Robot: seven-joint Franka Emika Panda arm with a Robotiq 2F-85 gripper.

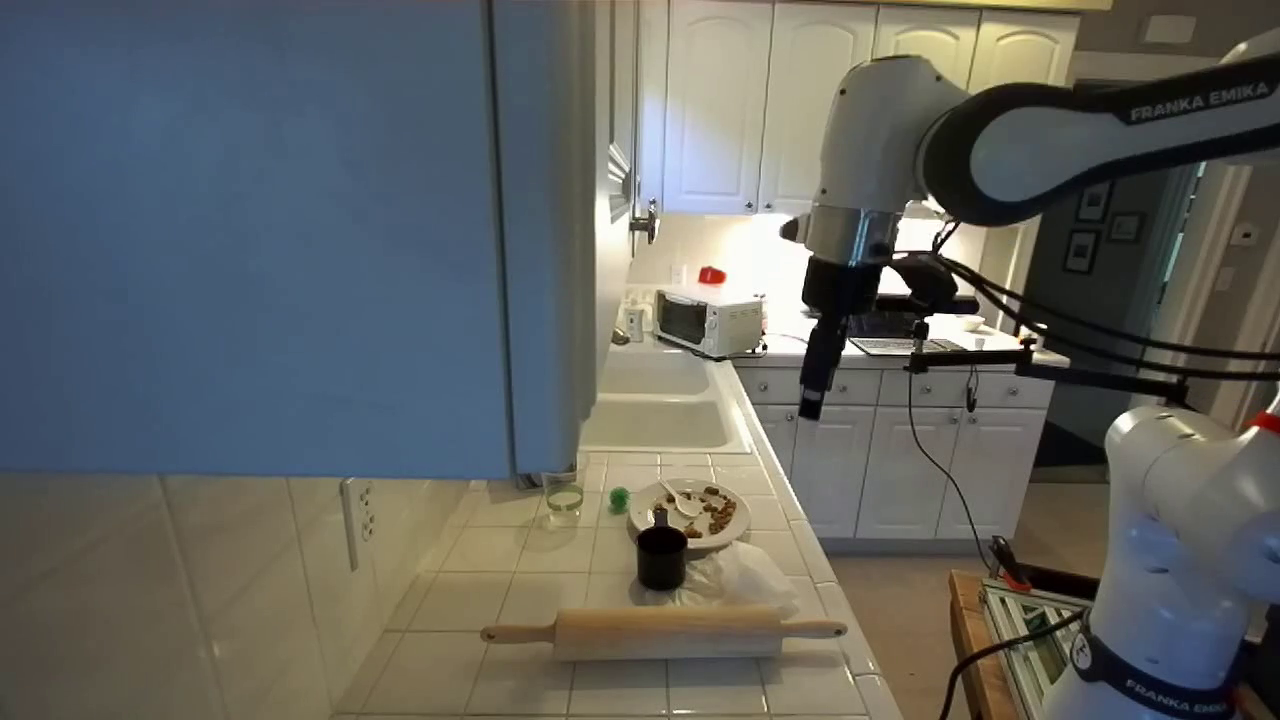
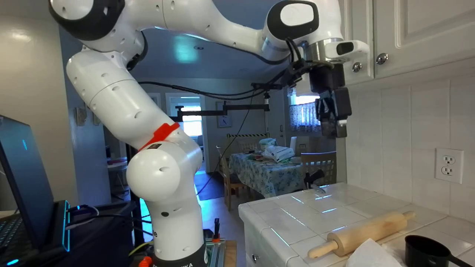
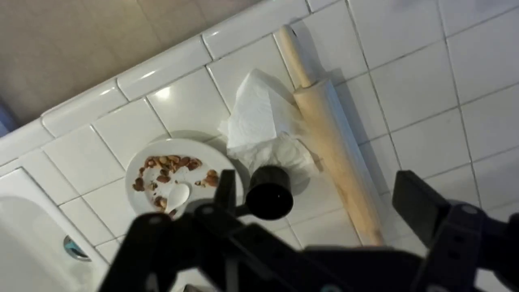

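Observation:
High above the counter, my gripper (image 1: pixel 812 402) hangs with nothing held. In the wrist view its two dark fingers (image 3: pixel 419 208) stand wide apart, so it is open. Below it lies a wooden rolling pin (image 3: pixel 335 151), flat on the tiles. A black cup with a handle (image 3: pixel 269 192) stands beside the pin, its handle partly covered by the gripper in the wrist view. Crumpled white paper (image 3: pixel 258 117) lies against the cup and pin. The white plate (image 3: pixel 214 158) carries brown food bits (image 3: pixel 168 165) and a white spoon (image 3: pixel 178 195).
A double sink (image 1: pixel 657 422) lies beyond the plate. Near the wall stand a clear glass (image 1: pixel 563 499) and a small green item (image 1: pixel 618 499). An upper cabinet (image 1: pixel 264 240) overhangs the counter. Bare tiles (image 2: pixel 307 218) stretch past the rolling pin.

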